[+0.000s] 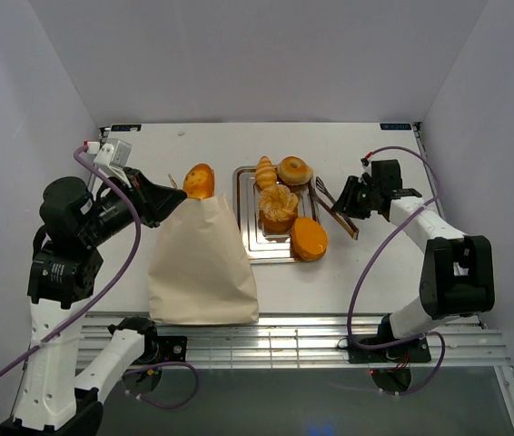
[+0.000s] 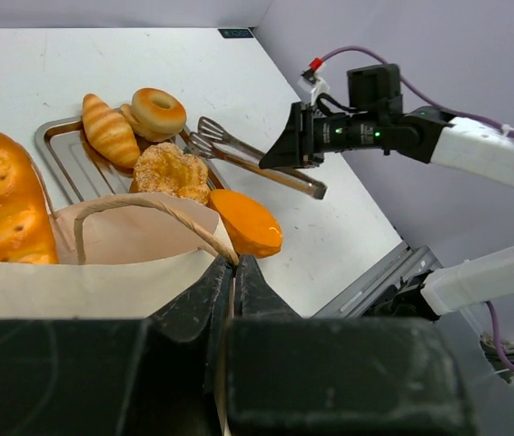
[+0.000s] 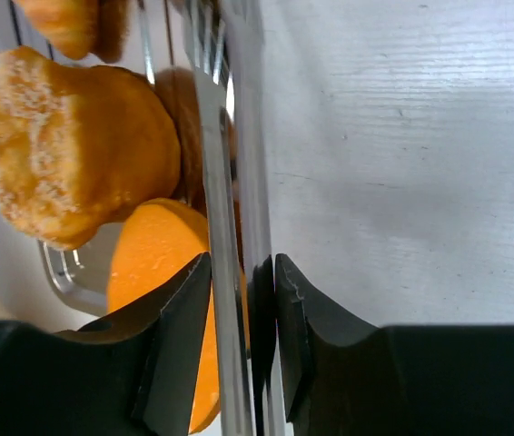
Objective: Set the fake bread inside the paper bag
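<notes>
The paper bag [image 1: 204,268] hangs from my left gripper [image 1: 181,194], which is shut on its twisted handle [image 2: 139,202]. A long orange bread [image 1: 199,180] sticks out of the bag's mouth. My right gripper [image 1: 352,211] is shut on metal tongs [image 1: 337,207]; in the right wrist view the tongs [image 3: 230,300] run between its fingertips. Nothing shows between the tongs' ends. On the tray lie a ridged roll [image 1: 265,172], a ring-shaped bread [image 1: 292,170], a crusty bread [image 1: 278,204] and a smooth orange bread [image 1: 310,239].
The metal tray [image 1: 250,234] stands mid-table, right of the bag. Bare white table [image 1: 375,282] lies at the right and front. A metal rail [image 1: 275,343] crosses the table's front edge.
</notes>
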